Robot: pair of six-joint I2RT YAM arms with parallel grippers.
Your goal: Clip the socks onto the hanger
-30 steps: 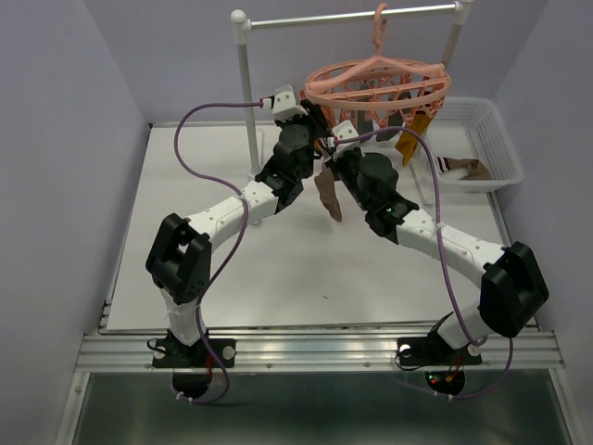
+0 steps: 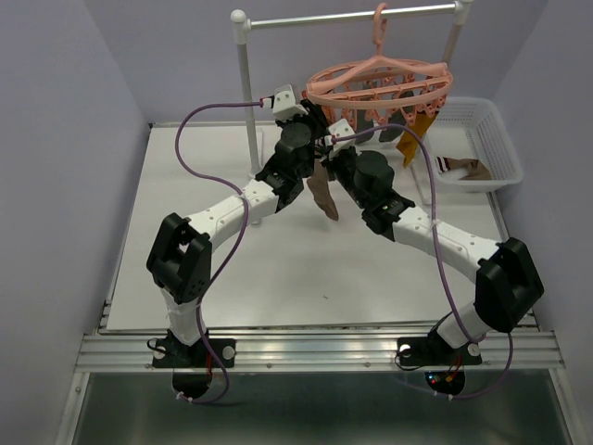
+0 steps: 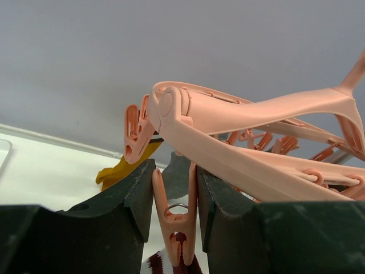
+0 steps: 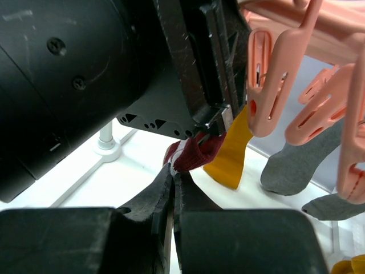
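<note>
The round pink hanger (image 2: 380, 88) hangs from the white bar. In the left wrist view, my left gripper is shut on the upper arms of a pink clip (image 3: 171, 231) below the hanger's rim. My right gripper is shut on a brown sock (image 2: 322, 193), just below and right of the left gripper in the top view. The sock's maroon and white cuff (image 4: 197, 153) rises from the right fingertips toward the left gripper. At the clip's lower end the striped cuff (image 3: 159, 264) shows; whether it lies between the clip's jaws, I cannot tell.
Grey socks (image 4: 299, 157) and a mustard sock (image 4: 231, 157) hang under the hanger, among other pink clips (image 4: 279, 74) close beside my grippers. A white basket (image 2: 505, 153) at the back right holds a striped-cuff brown sock (image 2: 465, 169). The front table area is clear.
My right gripper has shifted slightly left and up in the top view, carrying the sock closer to the left gripper. The left arm has stayed almost still.
</note>
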